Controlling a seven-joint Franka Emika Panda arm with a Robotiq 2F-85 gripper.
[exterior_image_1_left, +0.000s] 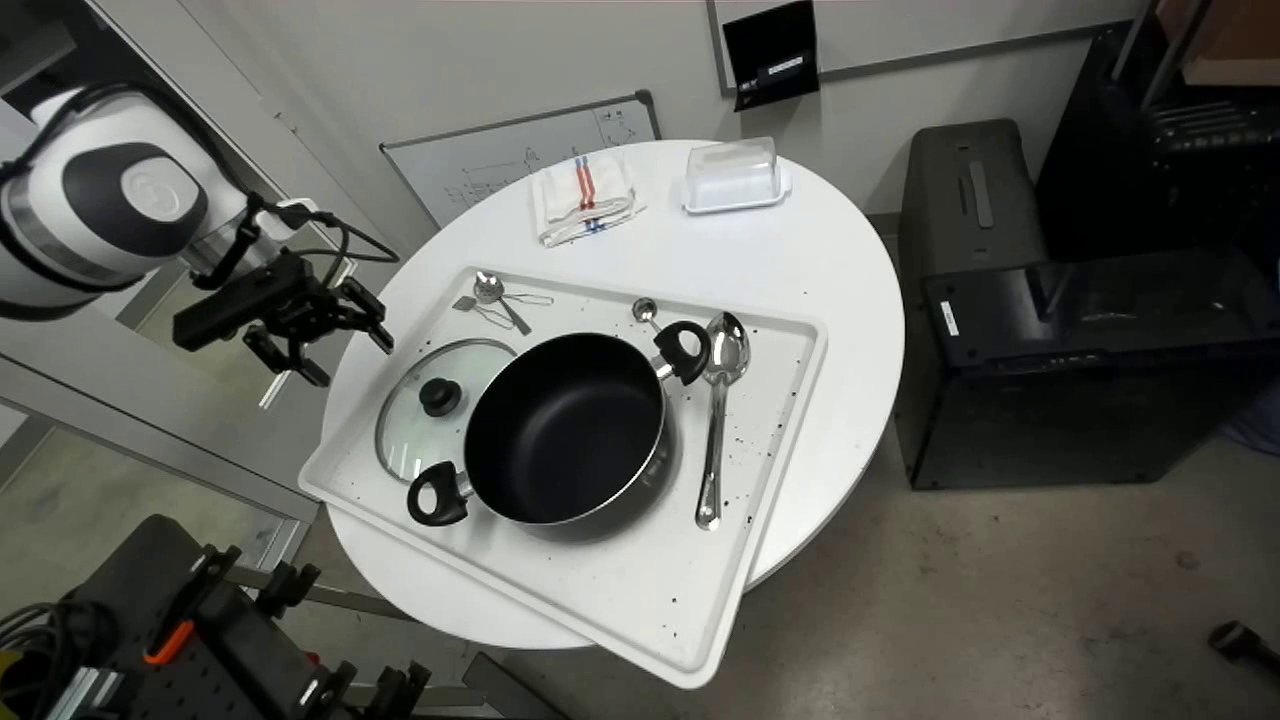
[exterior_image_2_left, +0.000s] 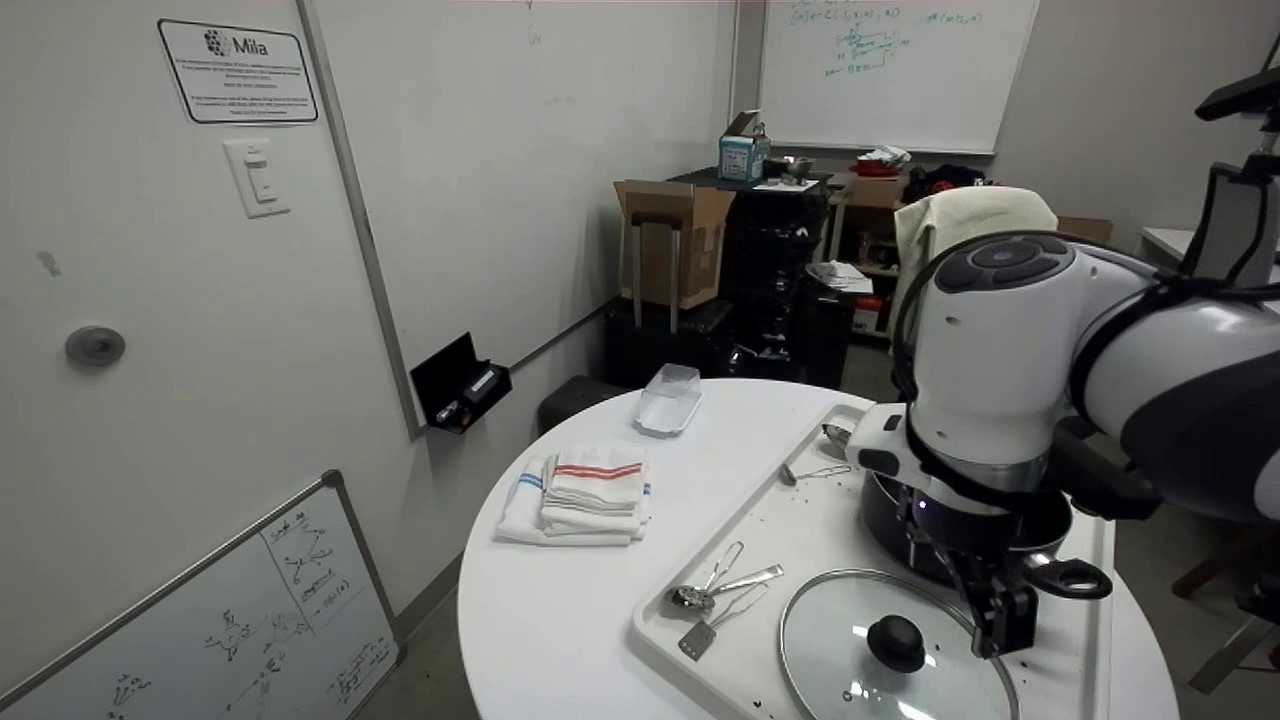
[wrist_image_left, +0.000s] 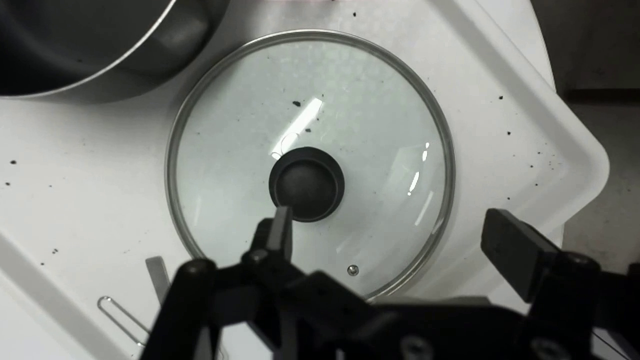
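Observation:
A glass lid (exterior_image_1_left: 468, 364) with a metal rim and a black knob (exterior_image_1_left: 440, 396) lies flat on the white tray (exterior_image_1_left: 624, 600). Right beside it stands a black two-handled pot (exterior_image_1_left: 564, 432), empty and uncovered. My gripper (exterior_image_1_left: 354, 359) hangs above and to the left of the lid in exterior view 1, its fingers wide apart and nothing between them. From the wrist view, the lid (wrist_image_left: 372, 168) fills the middle; the knob (wrist_image_left: 307, 185) shows just beyond the left finger (wrist_image_left: 279, 234), not between the two fingers. The gripper is apart from the lid.
A large metal spoon (exterior_image_1_left: 716, 420) lies right of the pot, and small utensils (exterior_image_1_left: 498, 300) rest at the tray's back left corner. Behind the tray are folded towels (exterior_image_1_left: 584, 198) and a clear-covered butter dish (exterior_image_1_left: 734, 176). The tray's front part is clear.

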